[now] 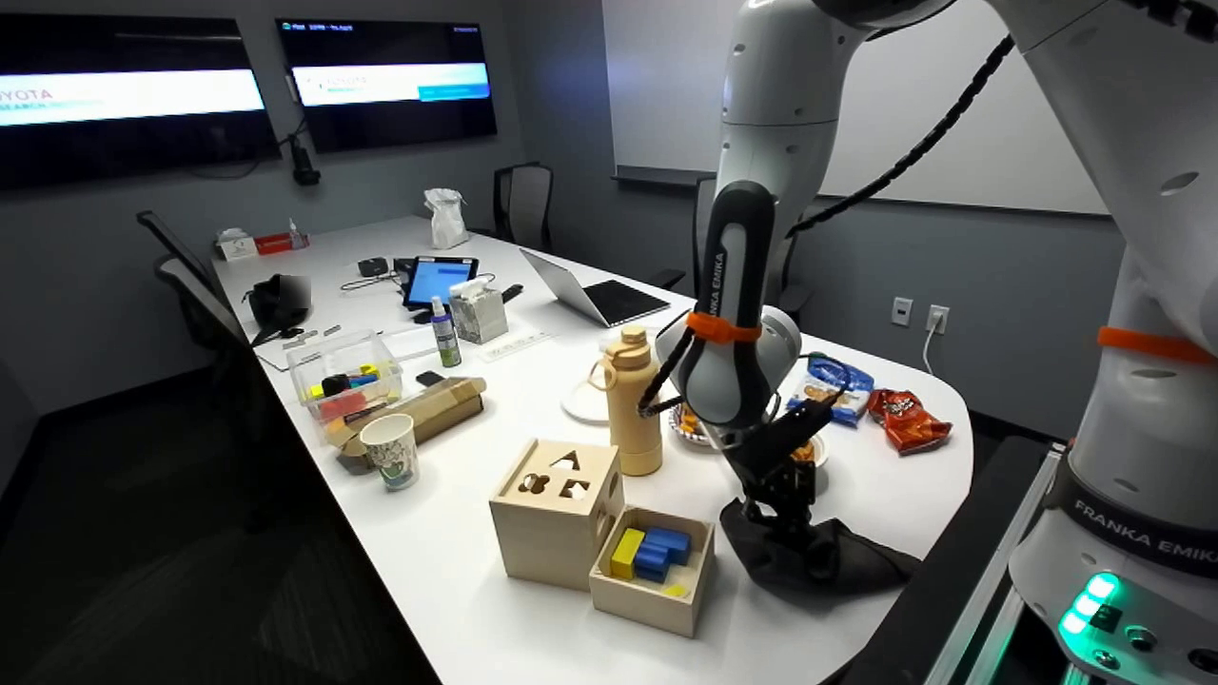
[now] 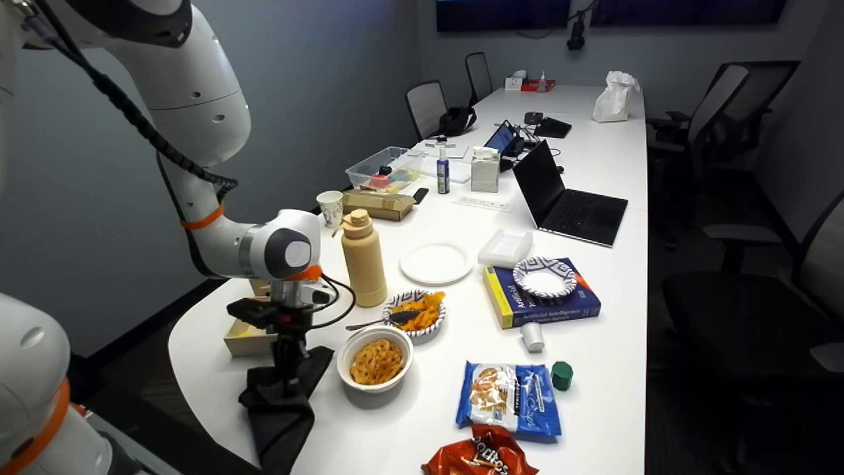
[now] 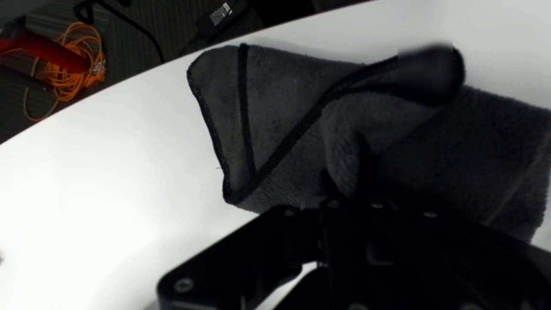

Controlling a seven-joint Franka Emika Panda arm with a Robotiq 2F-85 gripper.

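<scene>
A dark grey cloth with black edging [image 3: 289, 98] lies folded over itself on the white table in the wrist view. My gripper [image 1: 799, 537] points down onto this cloth [image 1: 856, 565], shut on a bunched part of it. In exterior view 2 the cloth [image 2: 277, 427] spreads from below the gripper [image 2: 289, 380] toward the table's near edge. The fingertips are dark against the dark fabric, so the exact grip is hard to make out.
An open wooden box with blocks [image 1: 691, 605] stands close beside the cloth, next to a shape-sorter cube [image 1: 537, 548]. A bowl of pretzels [image 2: 344, 364] and a tan bottle [image 2: 364, 265] are nearby. Bare table [image 3: 103, 181] borders the cloth.
</scene>
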